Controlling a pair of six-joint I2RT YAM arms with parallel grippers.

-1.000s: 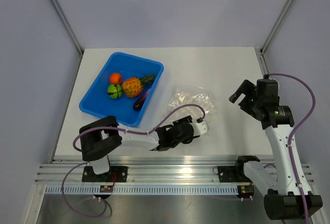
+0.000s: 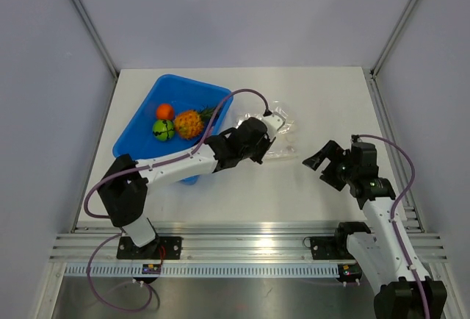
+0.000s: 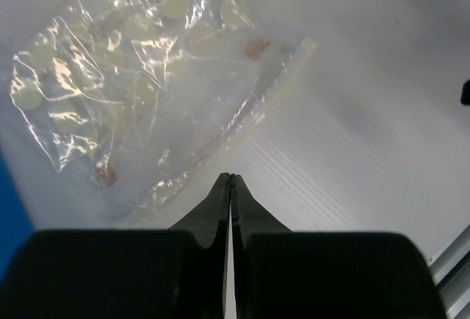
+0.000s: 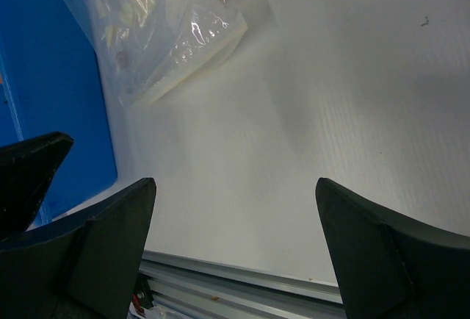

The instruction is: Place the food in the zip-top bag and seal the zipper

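Observation:
A clear zip-top bag with several pale round slices in it lies flat on the table, partly hidden by my left arm in the top view. In the left wrist view the bag has its yellowish edge running diagonally. My left gripper is shut with nothing between its fingers, and that edge appears just beyond the tips, outside them. To the right of the bag, my right gripper stands open and empty. The bag shows at upper left in the right wrist view, ahead of the wide-apart fingers.
A blue bin at the left holds an orange, a green striped melon and a pineapple. The table is bare at the back right. Metal rails run along the front edge.
My left gripper closed at the yellowish edge of the zip-top bag but didn't catch hold of it. My left gripper has moved farther back. The right gripper has come left and forward, still open.

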